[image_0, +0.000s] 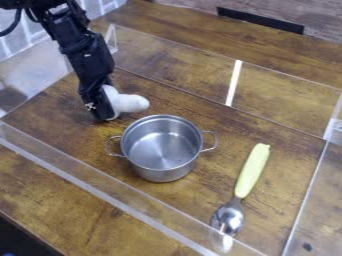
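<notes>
My gripper (102, 104), on the black arm at the upper left, reaches down to a white plush-looking object (130, 103) and is shut on it, low over the wooden table. The fingers are partly hidden. A steel pot (162, 152) with two side handles stands just in front of the white object, toward the lower middle.
A spoon (229, 218) with a pale yellow handle lies at the right front. Clear panels border the wooden table (67, 190). The back and right middle of the table are largely free, apart from a thin white strip (234, 83).
</notes>
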